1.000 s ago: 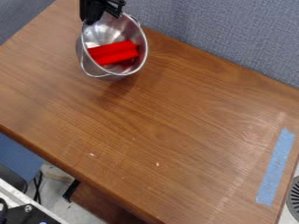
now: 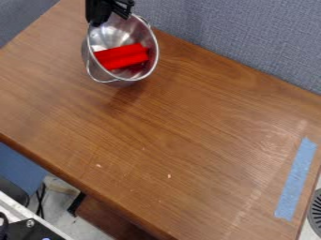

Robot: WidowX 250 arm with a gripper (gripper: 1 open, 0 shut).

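A steel pot (image 2: 138,70) with thin handles sits tilted at the back left of the wooden table, a red block (image 2: 123,57) inside it. My black gripper (image 2: 107,15) is at the top edge of the view, at the pot's far upper rim. It looks shut, but its fingertips are dark and partly cut off, so I cannot tell whether the rim is between them.
The wooden table (image 2: 189,141) is clear across its middle and right. A strip of blue tape (image 2: 295,178) lies near the right edge. Grey padded fabric (image 2: 251,33) borders the back.
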